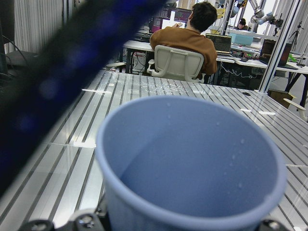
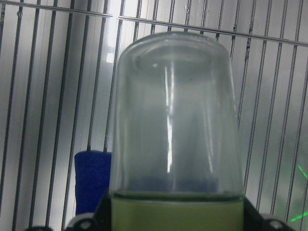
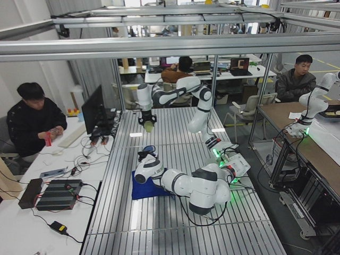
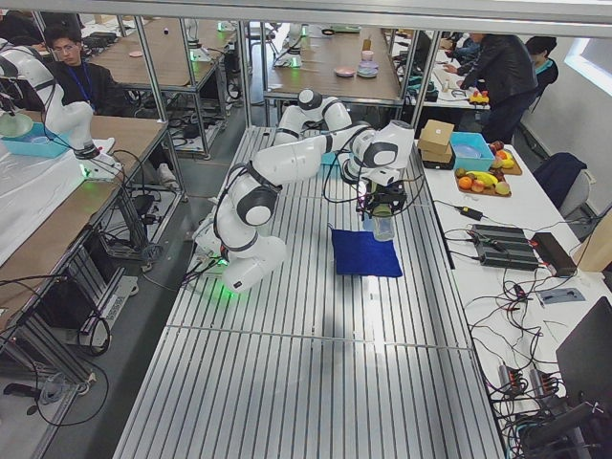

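A blue cup (image 1: 190,163) fills the lower left wrist view; in the camera left view my left gripper (image 3: 147,155) is shut on it above the blue cloth (image 3: 139,190). My right gripper (image 3: 147,119) is shut on a green bottle (image 3: 149,127) with a clear top (image 2: 175,115), higher up over the far part of the table. In the right wrist view the bottle (image 4: 382,222) appears in front of the cloth (image 4: 366,255), largely hiding what is behind it. A dark, blurred diagonal shape covers the upper left of the left wrist view.
The slatted metal table (image 3: 122,218) is mostly clear around the cloth. A side desk (image 4: 478,301) holds electronics, cables, a blue bin (image 4: 470,148) and fruit. People sit at neighbouring desks.
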